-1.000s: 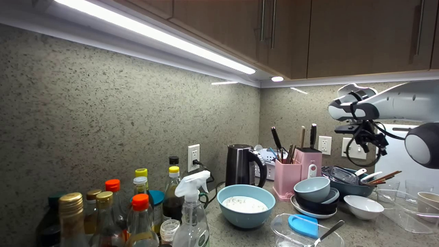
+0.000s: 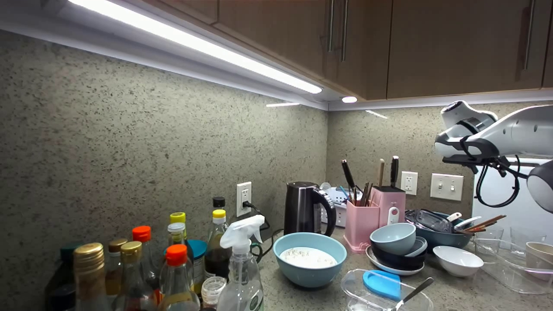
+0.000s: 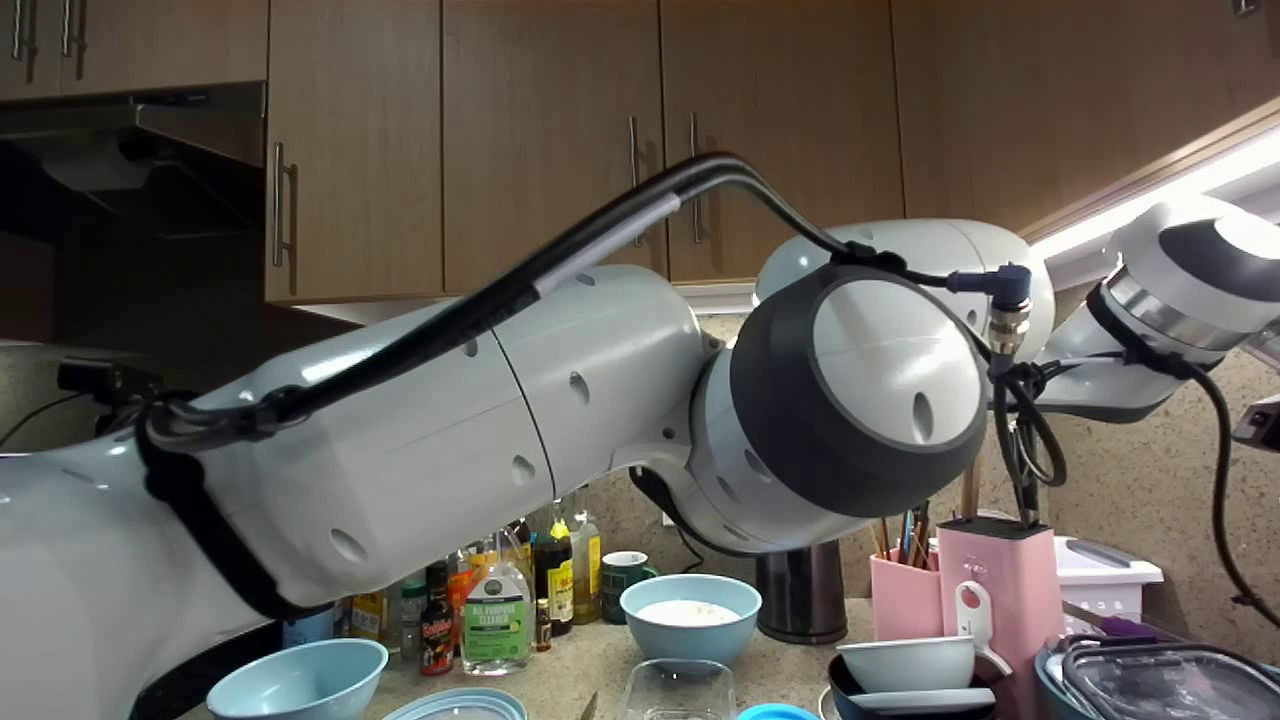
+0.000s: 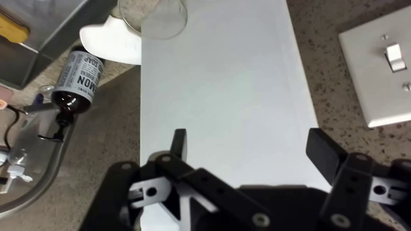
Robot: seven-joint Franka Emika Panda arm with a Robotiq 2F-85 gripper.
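Note:
In the wrist view my gripper is open, its two black fingers wide apart with nothing between them. Beyond the fingers stands a flat white board (image 4: 231, 84). Exterior view 1 has my arm (image 2: 523, 129) at the right, raised above the dishes in front of that board, with the fingers hard to make out. Exterior view 2 is largely filled by the arm (image 3: 600, 384), and the gripper itself is out of that frame.
A light-blue bowl with white contents (image 2: 309, 259) sits mid-counter near a black kettle (image 2: 300, 207). A pink knife block (image 2: 389, 202), stacked bowls (image 2: 394, 238) and glasses crowd the right. Soap (image 4: 79, 77) stands by the sink. A switch plate (image 4: 381, 65) is at the wrist view's right.
My wrist has moved right and slightly up in exterior view 1, and has turned so the gripper shows less. The counter items have not moved.

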